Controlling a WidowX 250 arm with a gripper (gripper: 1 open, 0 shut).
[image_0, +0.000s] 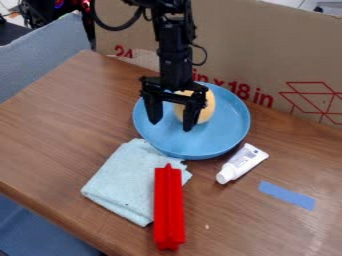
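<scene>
My black gripper (171, 114) hangs low over a blue plate (219, 138) with its fingers open. Just behind them on the plate sits a round, pale orange-yellow object (205, 103), partly hidden by the gripper; I cannot tell whether the fingers touch it.
A folded light-blue cloth (123, 188) lies in front of the plate, with a red elongated object (170, 210) on its right edge. A white tube (243, 162) and blue tape strip (286, 195) lie to the right. The left tabletop (60, 125) is clear; a cardboard box (281, 70) stands behind.
</scene>
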